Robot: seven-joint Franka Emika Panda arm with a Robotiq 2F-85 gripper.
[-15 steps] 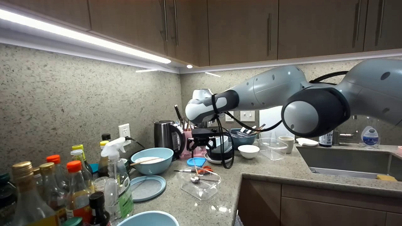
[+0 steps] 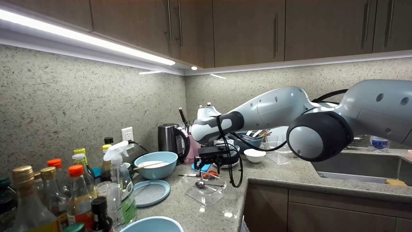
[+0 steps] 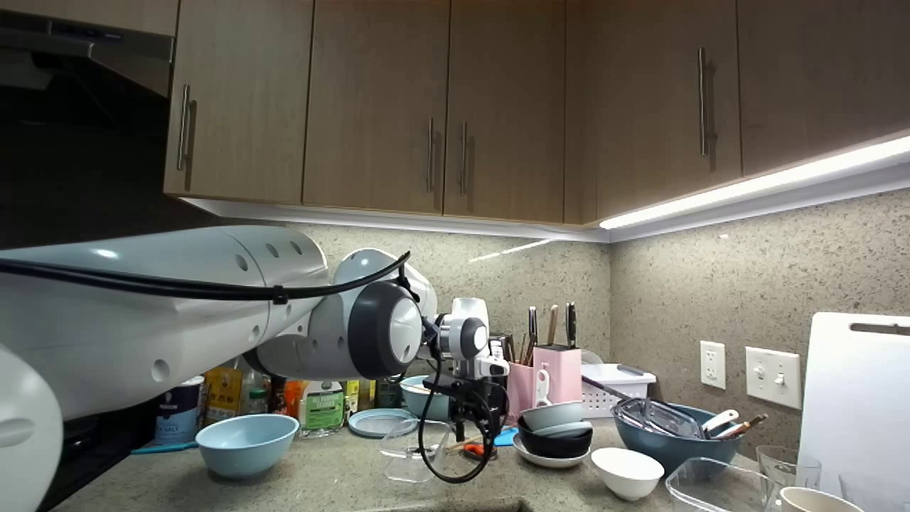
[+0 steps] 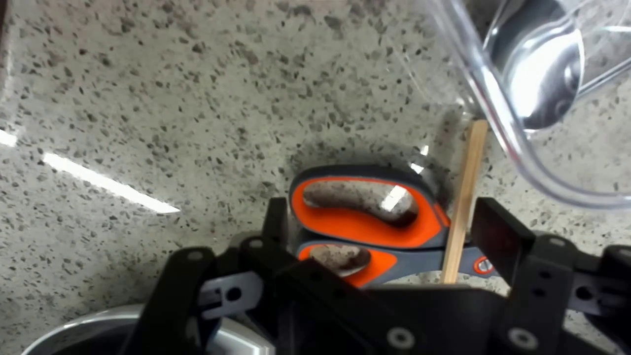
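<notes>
Black-and-orange scissors (image 4: 367,225) lie flat on the speckled counter in the wrist view. Across their blade side rests a thin wooden stick (image 4: 466,195), its upper end close to a clear plastic tray. My gripper is open above them, one finger (image 4: 276,219) at the handle end and the other finger (image 4: 495,228) just beyond the stick. Nothing is held between the fingers. The clear tray (image 4: 494,109) has a shiny metal spoon (image 4: 541,71) in it. Part of the scissors is hidden by the gripper body.
A blue bowl (image 2: 157,170), a blue plate (image 2: 151,192) and a kettle (image 2: 168,140) stand left of the arm. Stacked bowls (image 3: 556,429) and a white bowl (image 3: 627,472) are nearby. Bare counter (image 4: 177,118) lies beyond the scissors.
The arm has come down, bringing my gripper from well above the counter to close over the scissors and stick. The objects on the counter look unmoved.
</notes>
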